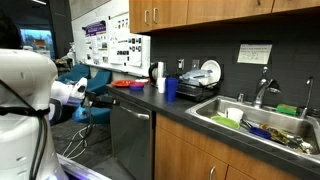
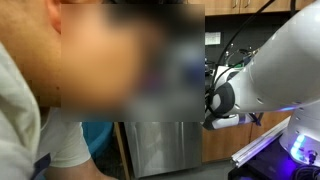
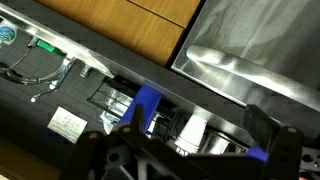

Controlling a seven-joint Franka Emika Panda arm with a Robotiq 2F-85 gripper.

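Observation:
A stainless steel dishwasher (image 1: 131, 135) with a bar handle near its top is set under the dark counter, its door upright. In the wrist view its steel front (image 3: 285, 30) and handle (image 3: 250, 72) fill the upper right. My gripper (image 1: 99, 101) hangs to the left of the dishwasher in exterior view 1, near handle height. The wrist view shows my gripper with its dark fingers wide apart and nothing between them. The handle lies beyond the fingertips, with no contact visible.
A blue container (image 1: 171, 88), a dish rack with plates (image 1: 208, 73) and a sink (image 1: 268, 118) line the counter (image 1: 190, 103). Wooden cabinets (image 1: 190, 145) adjoin the dishwasher. A person (image 2: 55, 70), partly blurred, is close to exterior view 2's camera. Cables lie on the floor.

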